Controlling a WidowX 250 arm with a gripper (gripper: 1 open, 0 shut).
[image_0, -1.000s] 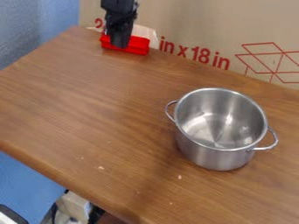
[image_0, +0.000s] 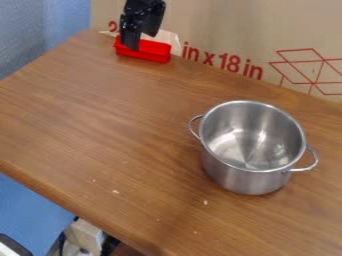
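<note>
My black gripper (image_0: 136, 30) is at the top of the camera view, open, hanging just over a red block-like object (image_0: 152, 53) at the back left of the table. Its lower parts overlap the left end of the red object; whether they touch it cannot be told. A steel pot (image_0: 251, 177) with two handles stands on the right of the wooden table.
A cardboard panel (image_0: 267, 40) with red printing stands along the back edge. A blue surface (image_0: 34, 200) lies beyond the table's left edge. The middle and left of the table are otherwise clear.
My gripper was down at the red object about a second ago and has since risen slightly over it. The pot has not moved.
</note>
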